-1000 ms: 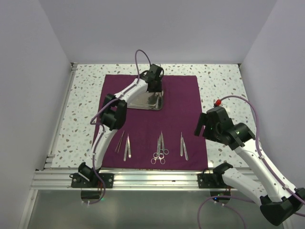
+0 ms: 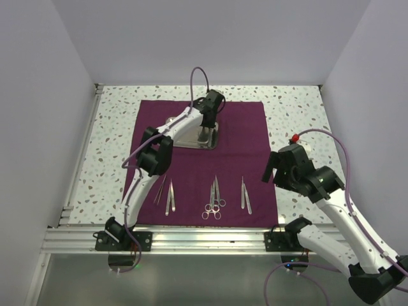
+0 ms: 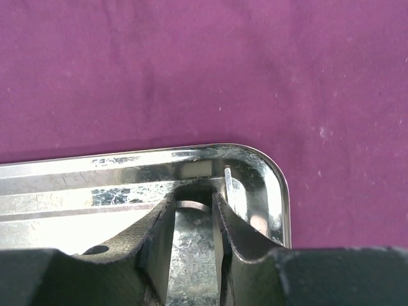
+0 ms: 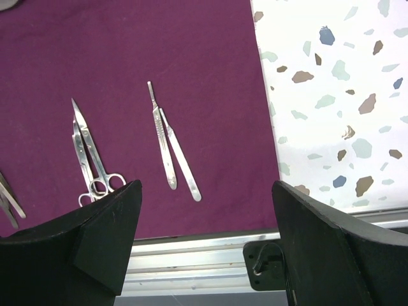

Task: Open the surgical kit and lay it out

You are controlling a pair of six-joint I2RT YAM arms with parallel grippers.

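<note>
In the top view a shiny metal tray (image 2: 183,144) lies on the purple cloth (image 2: 242,134) toward the back. Over its right end hangs my left gripper (image 2: 209,126), open by a narrow gap. The left wrist view shows that gripper low at a rounded corner of the tray (image 3: 95,185); a thin pale rod (image 3: 229,182) stands just beside its right fingertip, and I see only metal between the fingers. My right gripper (image 2: 273,168) is open and empty beyond the cloth's right edge, its fingers (image 4: 83,252) wide apart in its own wrist view.
Toward the cloth's front lie tweezer-like instruments (image 2: 169,197), scissors (image 2: 214,203) and two slim scalpel handles (image 2: 246,196). Bare cloth spans the middle and right. A speckled white tabletop (image 2: 293,115) surrounds it, with a metal rail (image 2: 210,236) along the front.
My left gripper has moved a little to the right over the tray's right end. My right arm has shifted only slightly. The laid-out instruments stay where they were.
</note>
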